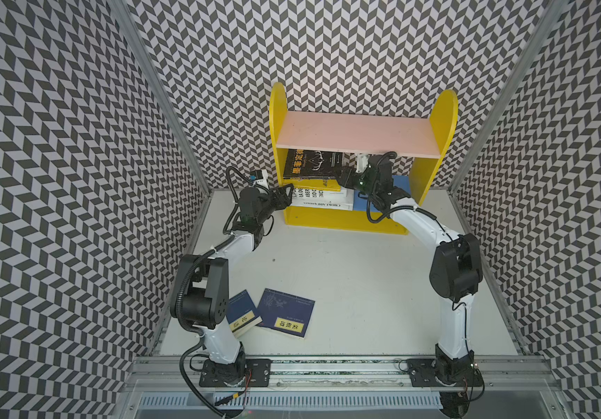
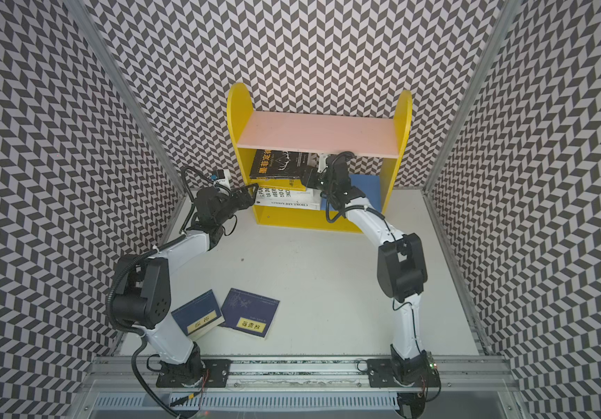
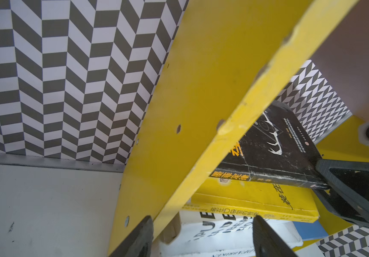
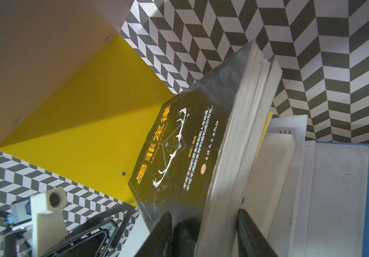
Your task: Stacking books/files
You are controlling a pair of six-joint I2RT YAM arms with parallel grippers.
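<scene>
A black book (image 1: 311, 164) lies on top of a stack at the left end of the yellow shelf unit, over a yellow book (image 3: 253, 199) and a white book (image 3: 223, 233). My right gripper has its fingers on either side of the black book's right corner; whether they press on it cannot be told. My left gripper stands open before the stack's left end, near the yellow side panel (image 3: 193, 120), with nothing held between its fingers. Two dark blue books, a left one (image 2: 198, 312) and a right one (image 2: 250, 310), lie flat on the table.
A pink shelf board (image 1: 360, 132) roofs the stack closely. Right of the stack, a blue surface (image 1: 401, 183) shows inside the unit. The table's middle (image 1: 356, 279) is clear. Both arms reach forward from the front rail.
</scene>
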